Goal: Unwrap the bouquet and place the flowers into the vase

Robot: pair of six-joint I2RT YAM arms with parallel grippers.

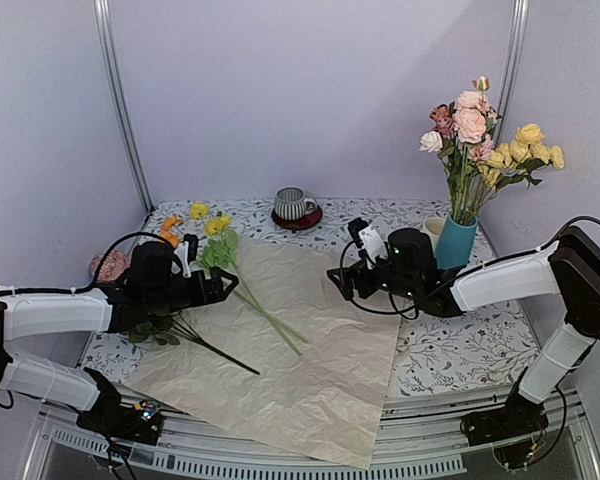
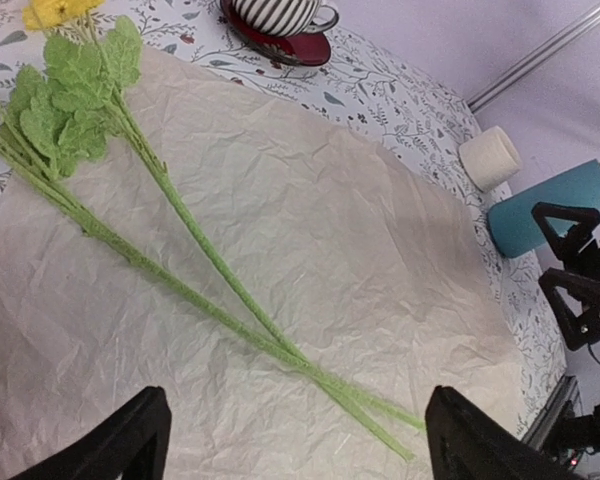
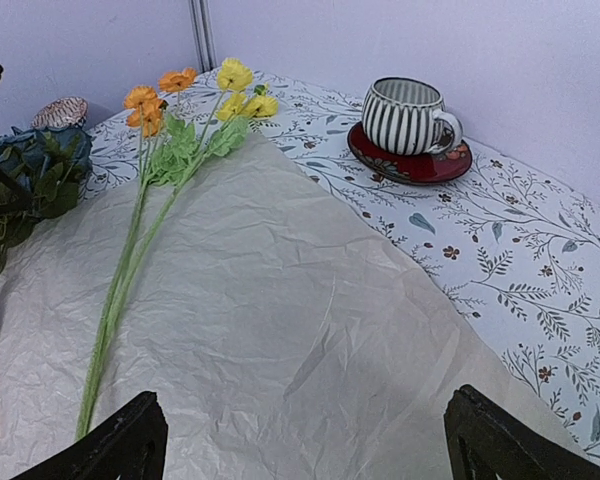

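At the right stands a teal vase (image 1: pixel 456 242) holding pink, white and yellow flowers (image 1: pixel 470 125). Yellow and orange poppies (image 3: pixel 234 76) with long green stems (image 2: pixel 220 262) lie across the brown paper. To their left are darker stems (image 1: pixel 218 352) whose leaves (image 3: pixel 58 175) and blooms are partly behind my left arm. My left gripper (image 1: pixel 220 285) is open above the green stems, which pass below its fingers in the left wrist view. Over the paper's right part, my right gripper (image 1: pixel 348 277) is open too, with only bare paper between its fingers in its wrist view.
A striped cup (image 1: pixel 291 203) sits on a dark red saucer (image 1: pixel 297 219) at the back. Beside the vase is a small white cup (image 2: pixel 490 158). The paper (image 1: pixel 320 390) is clear at its front and right.
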